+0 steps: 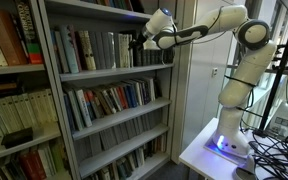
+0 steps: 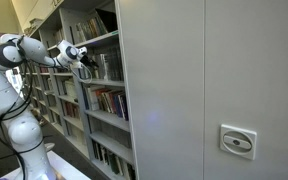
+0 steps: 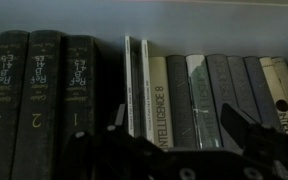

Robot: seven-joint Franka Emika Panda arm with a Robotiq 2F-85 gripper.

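Observation:
My gripper is open in front of a row of books, nothing between its fingers. Its dark fingers stand apart at the bottom of the wrist view. Beyond the gap are thin white-edged spines (image 3: 148, 90), a cream book marked "INTELLIGENCE 8" (image 3: 161, 100) and grey volumes (image 3: 180, 98). At the left are black books numbered 3, 2 and 1, the last of them (image 3: 77, 85) beside a dark gap. Exterior view 1 has the gripper (image 1: 137, 43) at the upper shelf, small and dark; contact with the books cannot be made out.
The grey bookcase (image 1: 112, 72) has several filled shelves, with more books (image 1: 102, 102) below the gripper. A side panel (image 2: 169, 90) closes its right end. The arm's base (image 1: 232, 140) stands on a white table (image 1: 206, 158), cables beside it.

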